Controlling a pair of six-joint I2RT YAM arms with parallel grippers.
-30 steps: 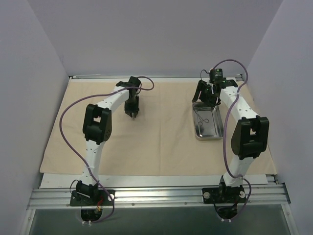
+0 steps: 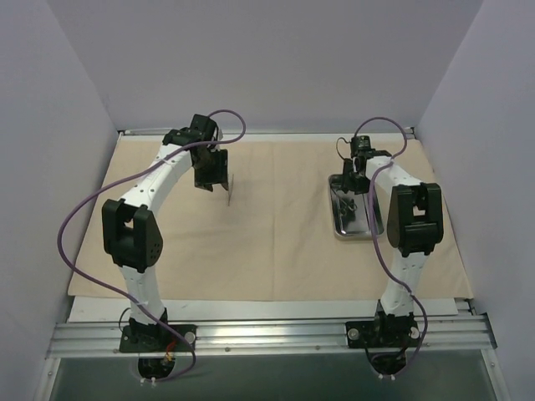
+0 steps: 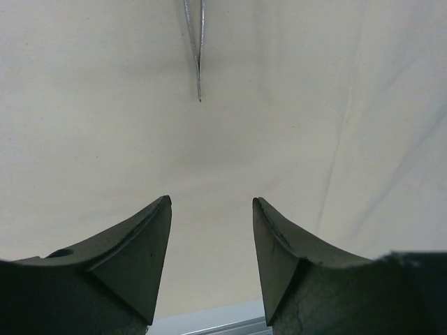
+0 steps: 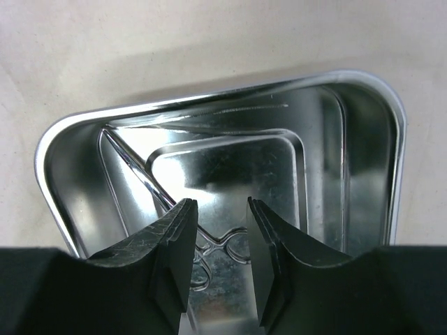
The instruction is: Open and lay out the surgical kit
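A steel tray (image 2: pixel 351 232) lies on the right of the cloth. In the right wrist view it holds a scissor-like instrument (image 4: pixel 143 174) with ring handles, plus thin instruments along its sides. My right gripper is over the tray, fingers apart with nothing visible held, the ring handles lying beyond and between the fingertips. On the left of the cloth lies a slim pointed metal instrument (image 2: pixel 230 194), like tweezers. My left gripper stands open above the cloth near it, with nothing between its fingers.
The beige cloth (image 2: pixel 276 251) covers the table, its middle and front left clear. Walls bound the sides and back. Purple cables arch over both arms.
My left arm has moved up and leftward, away from the slim instrument, uncovering it. My right arm has shifted left and slightly toward the front over the tray, its gripper turning.
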